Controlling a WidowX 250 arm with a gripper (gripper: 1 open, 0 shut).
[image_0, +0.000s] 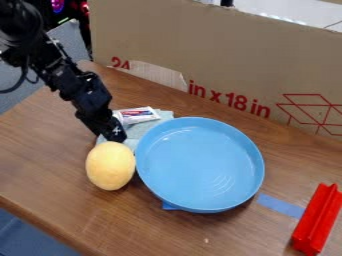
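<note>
My black gripper (112, 131) reaches down from the upper left onto a pale grey cloth (167, 116) on the wooden table; its fingertips are low at the cloth, just behind a yellow oval object (110, 166), and too dark and small to read clearly. A small white packet with print (136, 113) lies on the cloth beside the gripper. A blue plate (199, 164) sits right of the yellow object, partly over the cloth.
A red tray-like object (315, 218) lies at the right edge. Blue tape (279, 205) is on the table. A large cardboard box (227, 55) walls off the back. The table's left part is clear.
</note>
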